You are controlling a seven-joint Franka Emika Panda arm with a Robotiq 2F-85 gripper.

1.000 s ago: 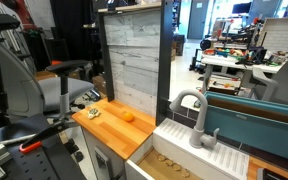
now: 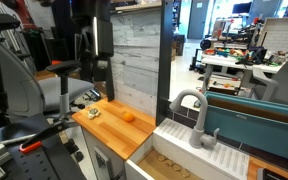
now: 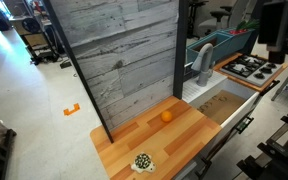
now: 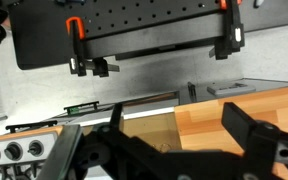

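My gripper (image 2: 87,88) hangs dark at the upper left of exterior view 1, well above and in front of the counter. Its two fingers stand apart in the wrist view, where the gripper shows nothing between them. Exterior view 2 has only part of it, at the top right. On the wooden counter (image 3: 149,145) lies a small orange object (image 2: 128,115), close to the grey plank wall. A pale, speckled item (image 3: 142,162) rests nearer the counter's end. The open drawer (image 3: 220,106) looks mostly empty.
A grey faucet (image 2: 192,112) rises beside the white sink area. A stove top with knobs (image 4: 14,151) shows in the wrist view. The plank wall (image 2: 135,68) stands behind the counter as an obstacle. Between the two small items the wood is bare.
The arm and gripper have come into exterior view 1 from the upper left, moving right and downward. The counter items have stayed in place.
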